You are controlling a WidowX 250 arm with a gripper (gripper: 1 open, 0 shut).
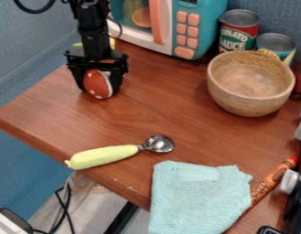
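My black gripper [98, 71] is low over the back left of the wooden table, around a red-and-white rounded object [98, 84] whose lower part shows beneath it. Whether the fingers are closed on that object or only around it is hard to tell. A yellow object behind the gripper is mostly hidden.
A toy microwave [177, 27], a tomato can [238, 32], another can [274, 46] and a wooden bowl [248, 91] fill the back right. A scoop [103, 154], a cloth [199, 201] and dark items at the right edge lie nearer. The table's middle [165, 110] is clear.
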